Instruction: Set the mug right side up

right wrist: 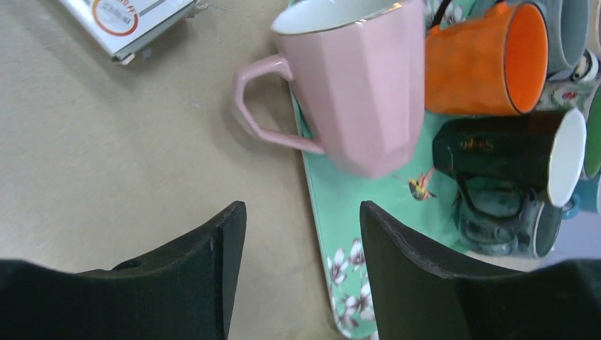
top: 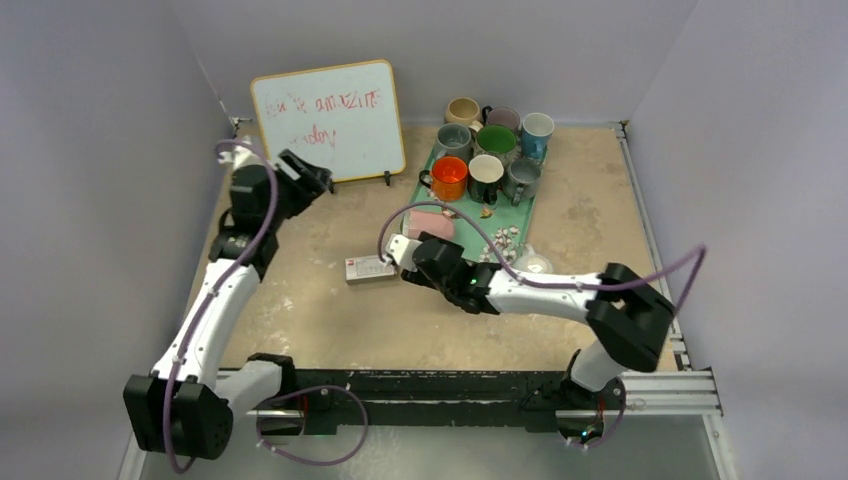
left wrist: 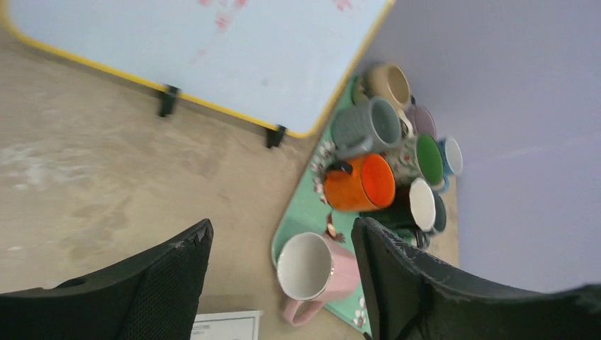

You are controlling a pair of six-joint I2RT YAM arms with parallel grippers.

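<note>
The pink mug point(top: 428, 224) lies on its side at the left front part of the green tray point(top: 458, 240), among the top view's objects. Its white inside and pink handle show in the left wrist view, where the mug point(left wrist: 345, 269) has its mouth turned toward the bare table. My right gripper point(top: 402, 266) is part open just in front of it; in the right wrist view the mug point(right wrist: 361, 85) is beyond the fingertips, with nothing between them. Off to the left, by the whiteboard, my left gripper point(top: 308, 180) is part open and empty, away from the mug.
Several upright mugs crowd the tray's back, including an orange mug point(top: 449, 179) near the pink one. A small white box point(top: 368, 269) lies left of my right gripper. The whiteboard point(top: 330, 122) stands at the back left. The table's front is mostly clear.
</note>
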